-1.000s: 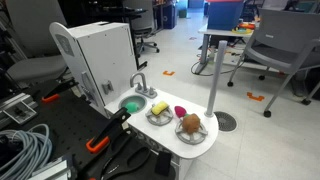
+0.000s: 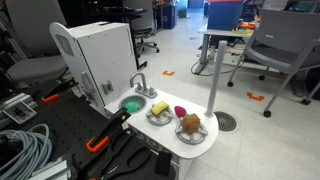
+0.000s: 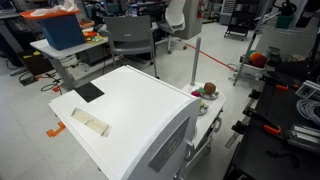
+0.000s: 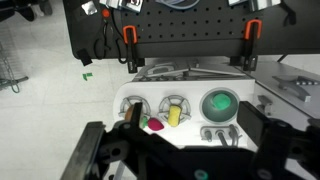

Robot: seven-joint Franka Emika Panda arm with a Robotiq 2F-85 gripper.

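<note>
My gripper stands open in the wrist view, its dark fingers wide apart over a white toy kitchen counter (image 4: pixel 192 158). Nothing shows between them. On the counter, a yellow object (image 4: pixel 174 116) rests on a round grey burner, and a pink object (image 4: pixel 155 124) lies beside it. A green round item (image 4: pixel 221 102) sits inside the grey sink (image 4: pixel 207 111), next to the faucet (image 2: pixel 141 78). In the first exterior view, a brown round object (image 2: pixel 190 123) sits on the other burner; from the wrist, the left finger partly hides that spot.
A tall white cabinet (image 2: pixel 93 58) stands at the sink end, and a white post (image 2: pixel 218 75) rises from the counter's far end. The black table (image 2: pixel 72 135) alongside carries orange-and-black clamps (image 2: pixel 108 132) and coiled cables (image 2: pixel 27 150). Open floor lies beyond the counter.
</note>
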